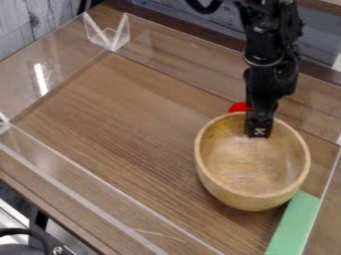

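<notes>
A large wooden bowl stands on the wooden table at the right. The black gripper hangs pointing down at the bowl's back rim, its fingertips at or just inside it; whether anything is between them is unclear. A small red object shows just behind the bowl's rim, partly hidden by the bowl and gripper.
A green board lies at the front right beside the bowl. A clear plastic holder sits at the back left. Black cables show at the bottom left. The middle and left of the table are clear.
</notes>
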